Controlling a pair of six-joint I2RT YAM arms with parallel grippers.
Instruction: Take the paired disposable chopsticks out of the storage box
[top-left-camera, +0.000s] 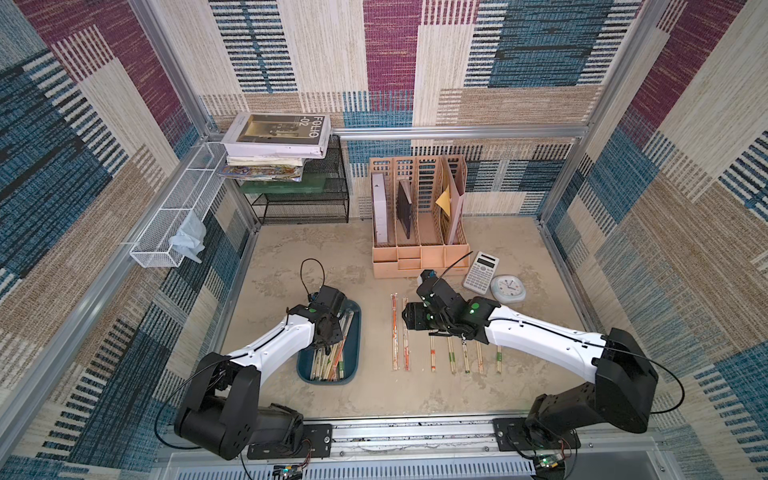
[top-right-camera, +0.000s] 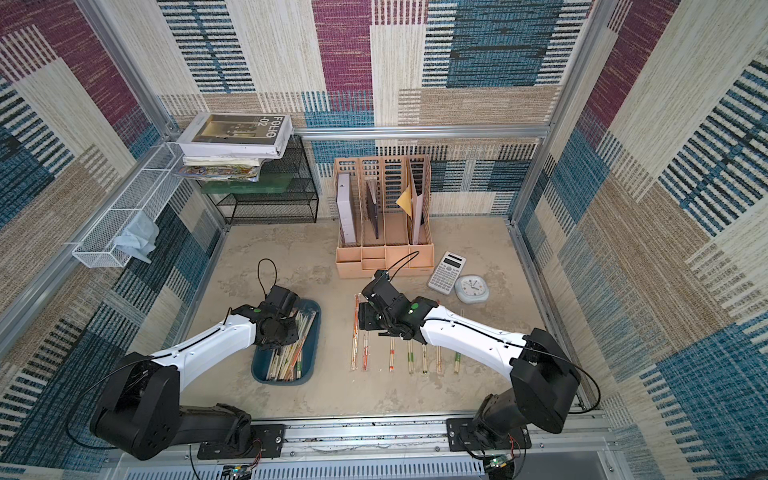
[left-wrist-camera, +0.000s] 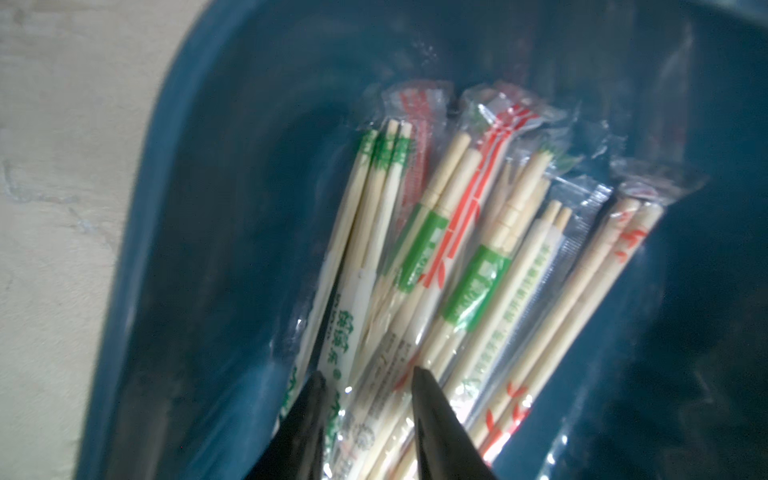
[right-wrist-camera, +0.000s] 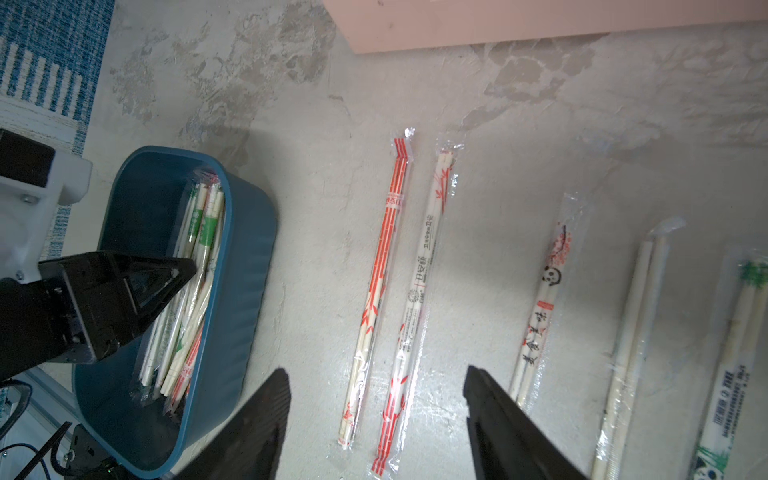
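Note:
A dark teal storage box (top-left-camera: 354, 352) at the left of the table holds wrapped chopsticks (left-wrist-camera: 488, 288) with red or green markings. My left gripper is down over them inside the box, fingertips among the wrappers and a small gap between them; whether it grips any is unclear. My right gripper hangs open above the table to the right of the box, nothing between its fingers. Several wrapped pairs (right-wrist-camera: 376, 272) lie spaced in a row on the table beneath it.
A pink file organizer (top-left-camera: 420, 262) stands at the back centre, with a calculator (top-left-camera: 481, 272) and a clock (top-left-camera: 507, 288) beside it. A wire shelf with books (top-right-camera: 236, 140) is at the back left. Bare table lies between box and organizer.

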